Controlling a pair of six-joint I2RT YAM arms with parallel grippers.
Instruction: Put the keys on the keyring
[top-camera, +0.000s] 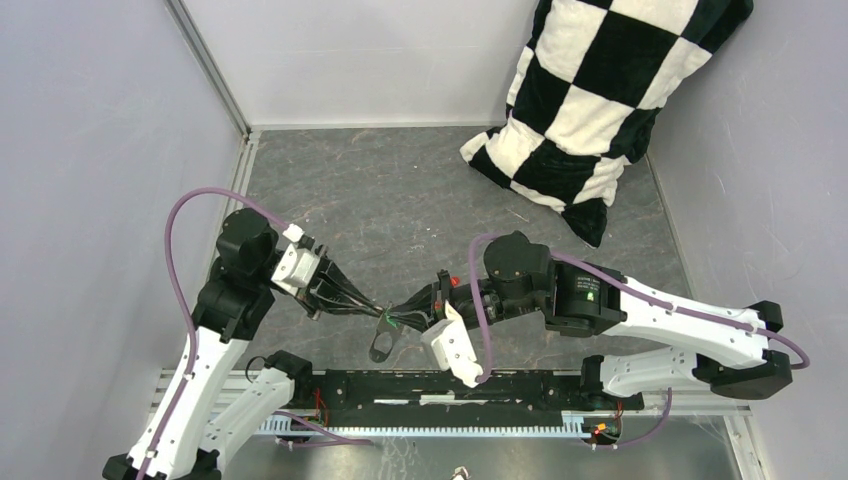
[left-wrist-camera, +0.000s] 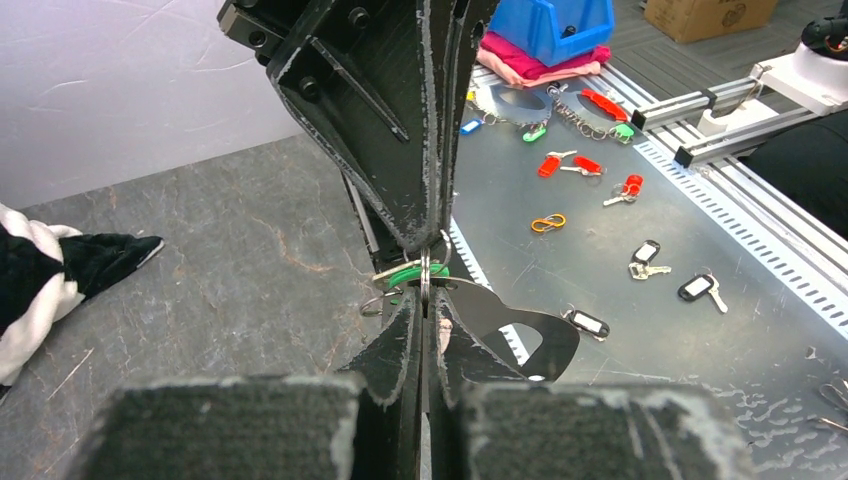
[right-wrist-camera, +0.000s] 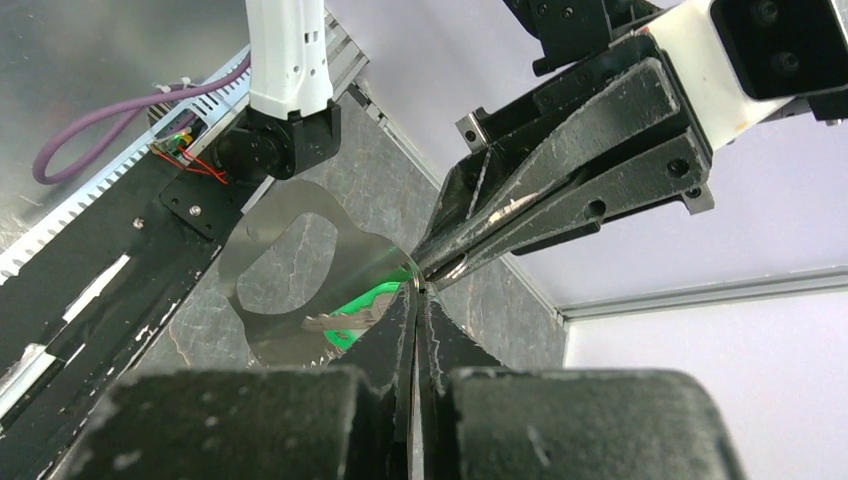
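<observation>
My left gripper is shut on a thin metal keyring (left-wrist-camera: 425, 266), seen edge-on at its fingertips. From the ring hangs a flat grey metal tag (right-wrist-camera: 262, 328) with a large cut-out. A green key tag and a key are bunched beside it; a sliver of the key (left-wrist-camera: 390, 270) also shows in the left wrist view. My right gripper is shut, its tips meeting the ring area right against the left fingertips. Whether anything thin is pinched between the right fingers is hidden.
Several key sets lie on the metal table, including red-tagged keys (left-wrist-camera: 592, 167) and a black-tagged key (left-wrist-camera: 699, 288). An orange clip (left-wrist-camera: 548, 223) is near them. A checkered cushion (top-camera: 600, 100) leans at the back right. The grey floor (top-camera: 360, 190) behind the arms is clear except for the cushion.
</observation>
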